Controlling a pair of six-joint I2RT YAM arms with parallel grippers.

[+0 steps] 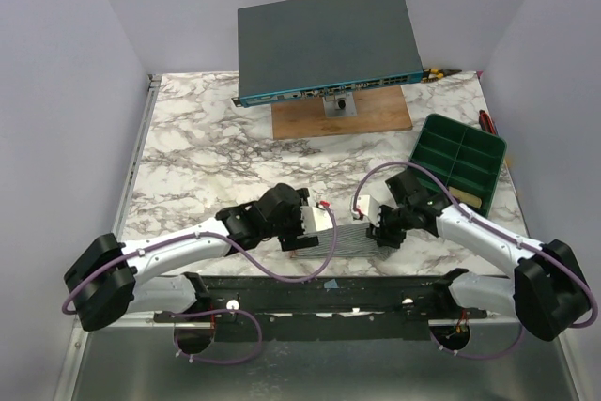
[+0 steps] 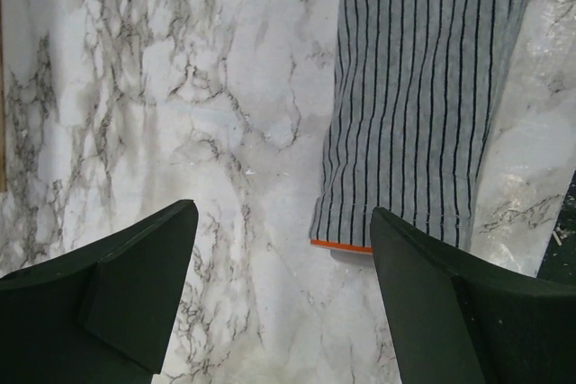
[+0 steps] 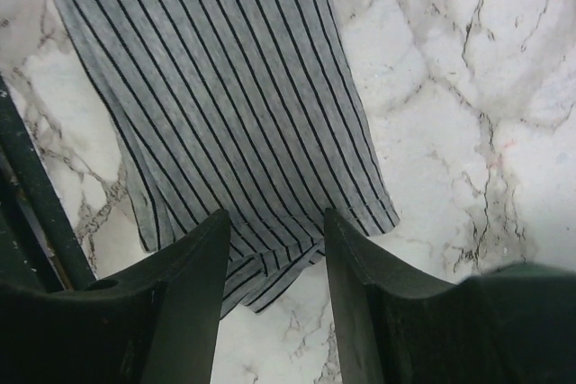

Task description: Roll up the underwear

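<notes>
The grey underwear with dark stripes (image 1: 343, 240) lies flat along the front of the marble table, its orange edge showing in the left wrist view (image 2: 405, 105). My left gripper (image 1: 299, 232) hangs over its left end; in the left wrist view its fingers are apart, with only table and cloth edge beyond them. My right gripper (image 1: 377, 232) is low on the right end, where the cloth (image 3: 243, 105) is bunched and creased between and under the parted fingertips; whether it grips any cloth is unclear.
A green divided box (image 1: 451, 152) stands right of the cloth. A grey network switch (image 1: 329, 39) on a stand over a wooden board (image 1: 291, 124) is at the back. The middle-left table is clear. The dark front edge runs close to the cloth.
</notes>
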